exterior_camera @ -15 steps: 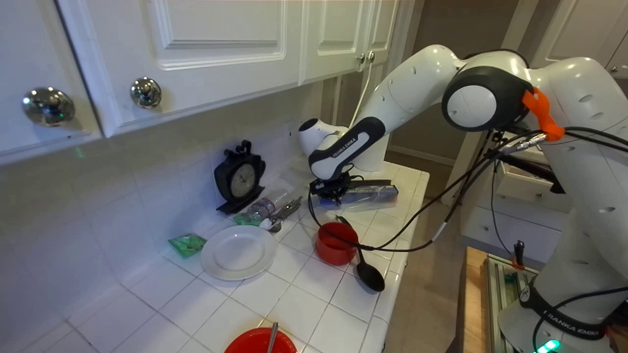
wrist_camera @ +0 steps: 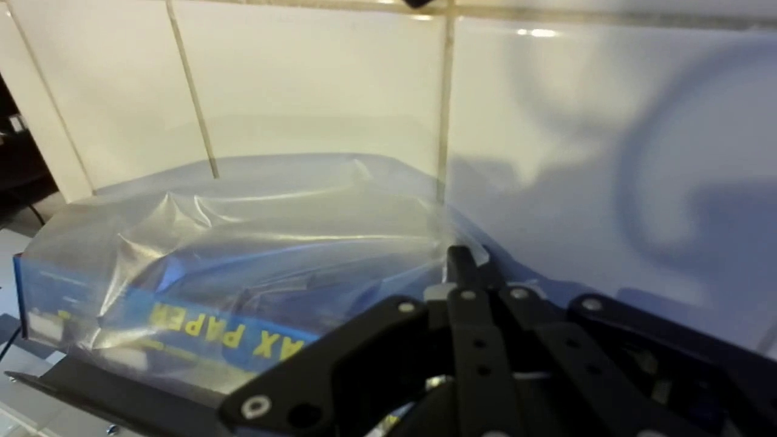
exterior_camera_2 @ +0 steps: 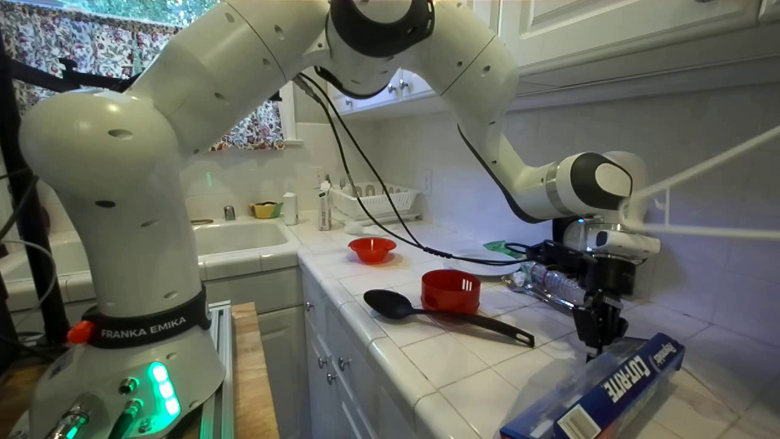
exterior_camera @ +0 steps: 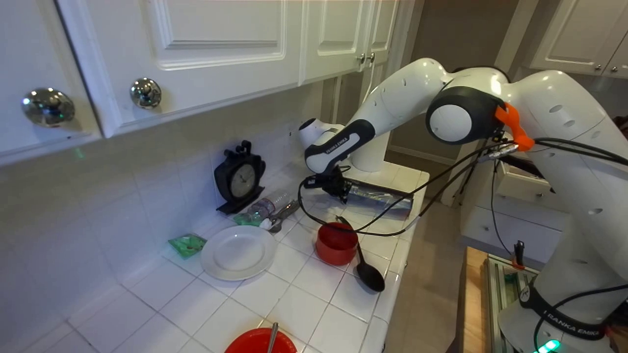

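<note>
A blue Cut-Rite wax paper box (exterior_camera_2: 621, 388) lies at the near end of the counter, its yellow lettering upside down in the wrist view. A translucent sheet of wax paper (wrist_camera: 291, 218) spreads from it, creased and gathered toward my fingertips. My gripper is shut at the sheet's corner, with the thin paper running in between the tips. From the side, the gripper (exterior_camera_2: 596, 352) points down just behind the box, close above the counter. In the first exterior view the arm and camera mount partly cover the box (exterior_camera: 382, 197).
A red cup (exterior_camera: 336, 244) and black spoon (exterior_camera: 369, 275) lie nearby. Past them are a white plate (exterior_camera: 238, 253), a clear bottle (exterior_camera: 263, 207), a black clock (exterior_camera: 240, 177) by the wall and a red bowl (exterior_camera_2: 372, 249). Bare tiles surround the box.
The box has turned and tipped, its right end now nearer the counter's front edge. The arm's upper links have shifted left and its cable hangs differently. Cup, spoon and plate have not moved.
</note>
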